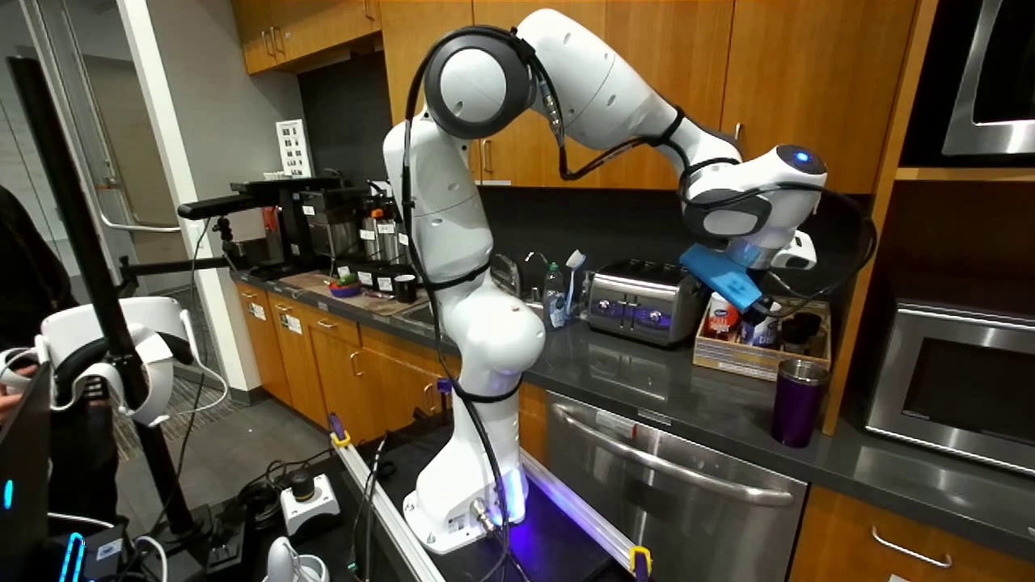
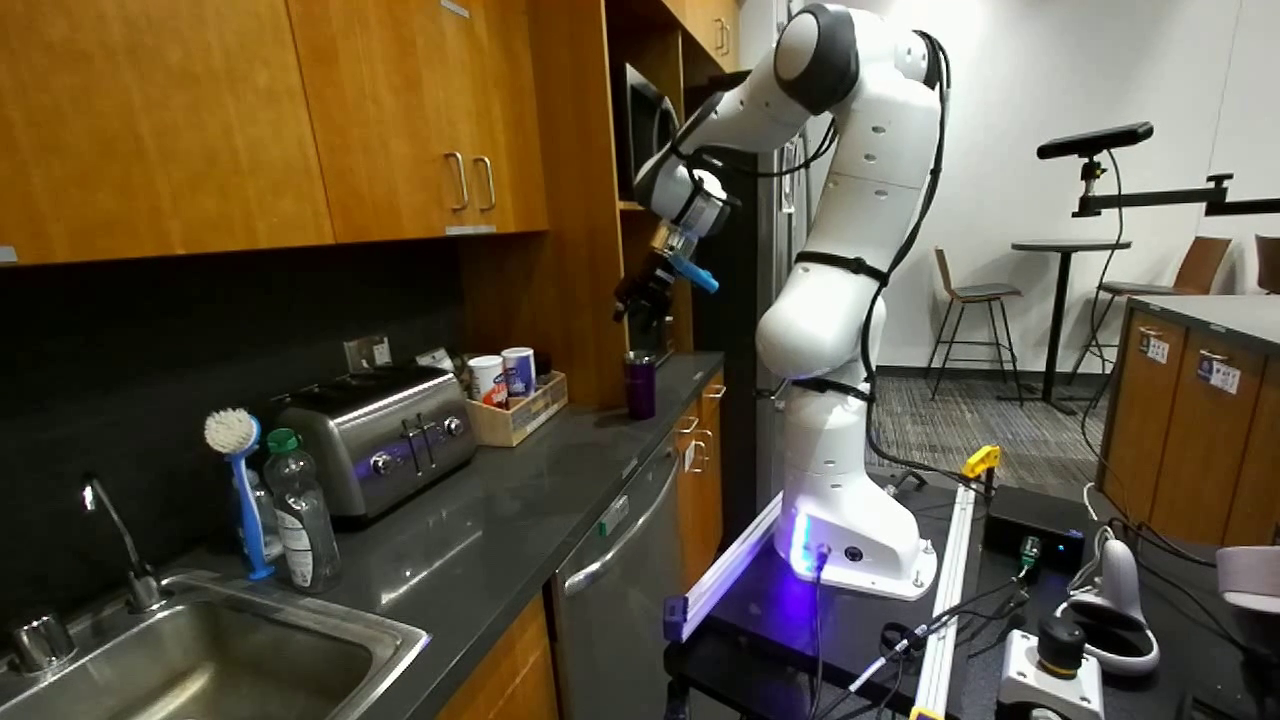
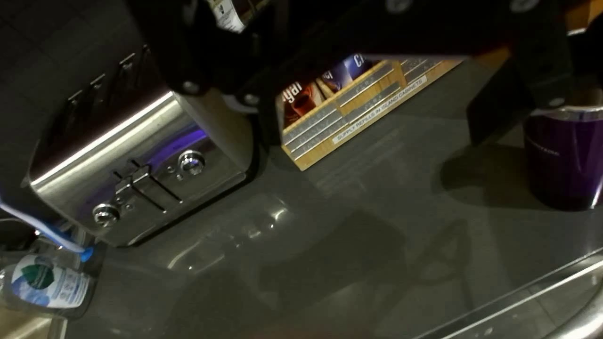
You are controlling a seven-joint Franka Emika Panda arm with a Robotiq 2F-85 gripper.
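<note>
My gripper is open in the wrist view, its black fingers [image 3: 497, 107] spread wide with nothing between them. In exterior view 2 the gripper [image 2: 643, 300] hangs over the counter, above a purple tumbler [image 2: 641, 385] and apart from it. That tumbler [image 3: 565, 155] stands upright at the right of the wrist view, partly cut off by the frame edge. A wooden box [image 1: 753, 364] holds a sugar canister [image 1: 719, 320], a blue and white canister [image 2: 518, 371] and dark items. The gripper covers part of this box in exterior view 1.
A steel toaster [image 2: 381, 440] stands left of the box. Farther left are a clear soap bottle [image 2: 305, 516], a blue brush [image 2: 248, 504] and the sink [image 2: 396, 642]. A wooden side panel [image 2: 584, 204] rises behind the tumbler. Counter [image 3: 339, 237] is bare in front of the box except for the purple tumbler.
</note>
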